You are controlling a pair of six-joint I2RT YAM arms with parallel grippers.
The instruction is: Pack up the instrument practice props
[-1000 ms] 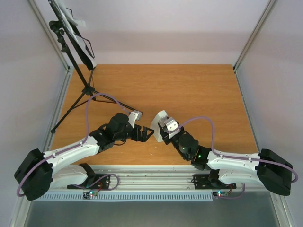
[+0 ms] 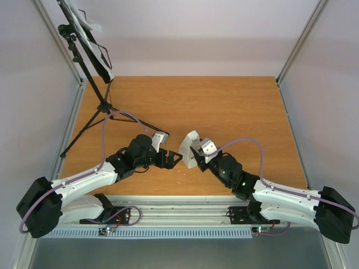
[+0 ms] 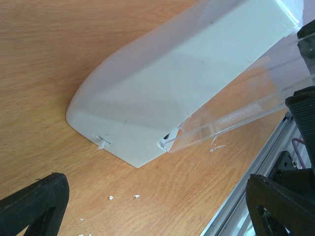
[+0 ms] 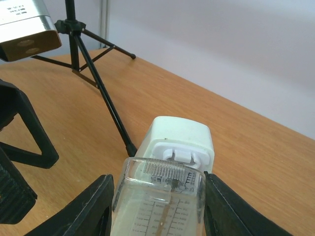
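A white wedge-shaped metronome (image 2: 189,147) stands on the table between the two arms; its pale body (image 3: 147,88) fills much of the left wrist view. My right gripper is shut on its clear plastic cover (image 4: 156,211), one finger on each side. In the left wrist view the cover (image 3: 231,123) slants away from the body, its lower end close to the body's base; whether they still touch there I cannot tell. My left gripper is open beside the metronome, nothing between its fingers.
A black music stand (image 2: 104,105) rises at the left, one leg (image 2: 143,124) reaching towards the metronome. Small white flecks (image 3: 137,196) lie on the wood. The right and back of the table (image 2: 241,106) are clear.
My right gripper has shifted slightly to the right, its arm moving right with it. The left arm, the metronome body and the stand look unmoved.
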